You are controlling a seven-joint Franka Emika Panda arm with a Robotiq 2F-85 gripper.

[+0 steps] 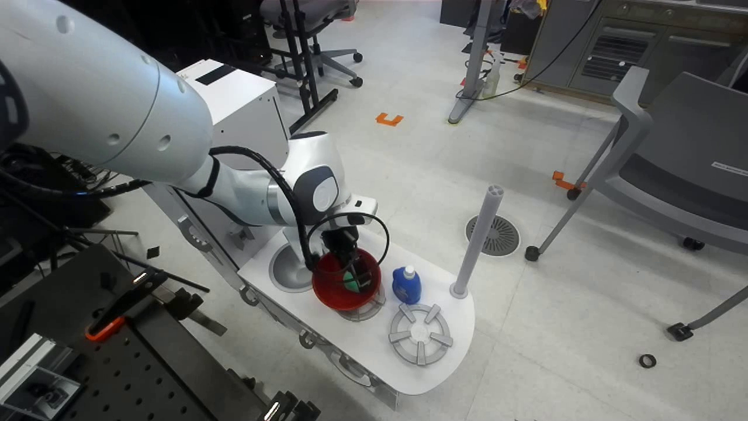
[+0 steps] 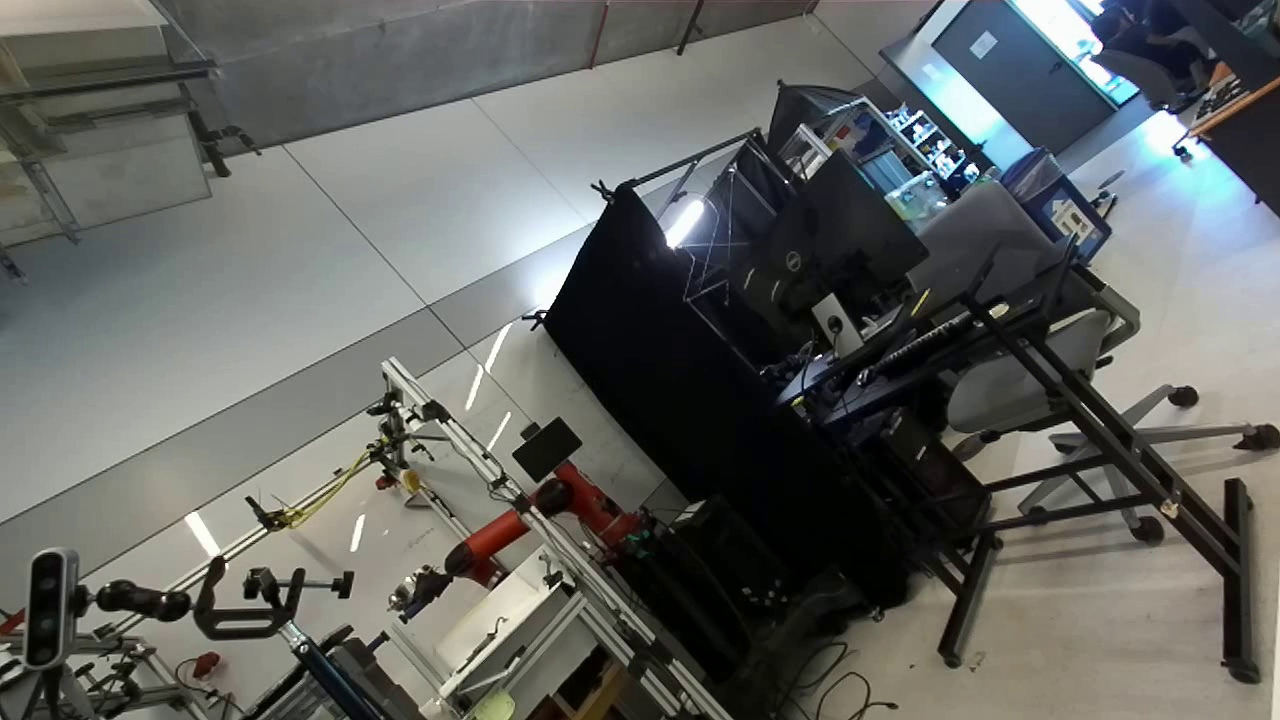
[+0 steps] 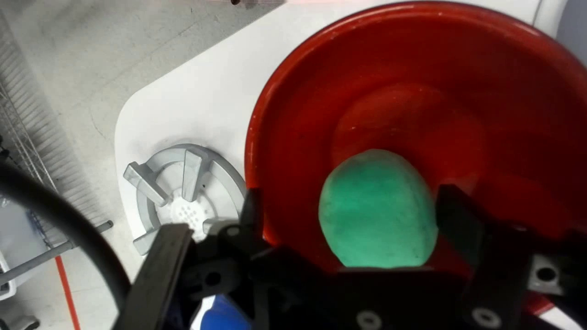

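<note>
In the wrist view a round green object (image 3: 378,211) rests inside the red bowl (image 3: 401,49). My gripper is open, its dark fingers on either side of the green object. The left finger stands close to the bowl's rim, with a gap of red between it and the object; the right finger is very near the object, and contact there is hard to tell. From exterior view 1 the gripper (image 1: 359,272) reaches down into the bowl (image 1: 326,289) and partly hides the green object (image 1: 350,282). Exterior view 2 shows neither of them.
The bowl sits partly over one grey burner on the white counter (image 1: 378,372). Close by stand a blue bottle (image 1: 407,285), a second burner (image 1: 421,334) and an upright grey post (image 1: 478,238). A grey sink basin (image 1: 289,270) adjoins the bowl's left side.
</note>
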